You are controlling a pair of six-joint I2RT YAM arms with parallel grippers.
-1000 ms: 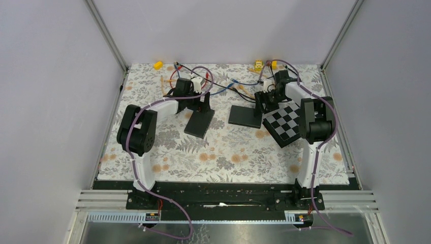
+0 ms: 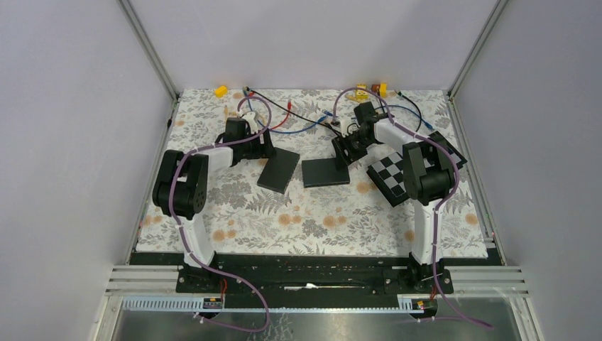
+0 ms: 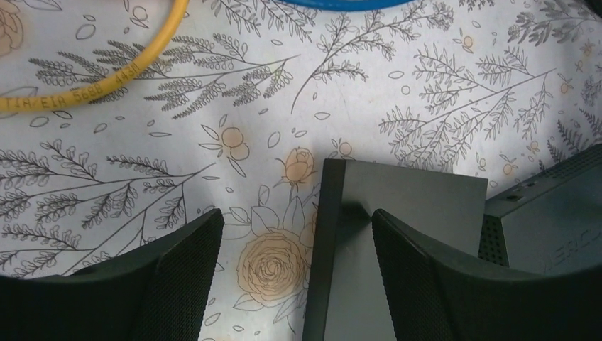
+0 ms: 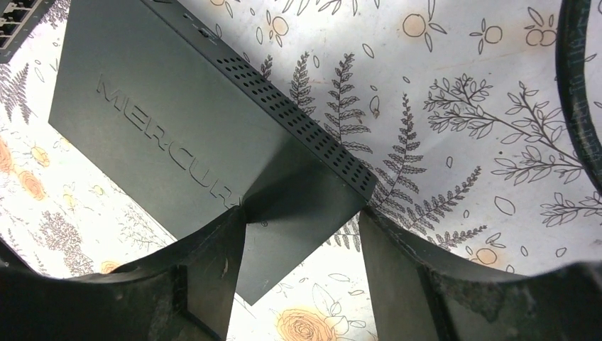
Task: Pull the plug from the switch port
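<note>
A dark switch box (image 2: 279, 171) lies left of centre, with another, marked MERCUR (image 4: 152, 131), at centre (image 2: 324, 172). My left gripper is part open over the corner of the left box, whose upper edge shows between the fingers in the left wrist view. My right gripper straddles the right end of the centre box, fingertips at its top face and vented side edge. No plug seated in a port can be made out.
Red, blue (image 3: 341, 3), yellow (image 3: 106, 85) and black cables lie along the back, with yellow blocks (image 2: 221, 91). A checkered board (image 2: 390, 177) lies at the right. The front middle of the table is clear.
My right gripper has moved left, and the centre box has shifted left with it. My left gripper has moved left and slightly toward the front.
</note>
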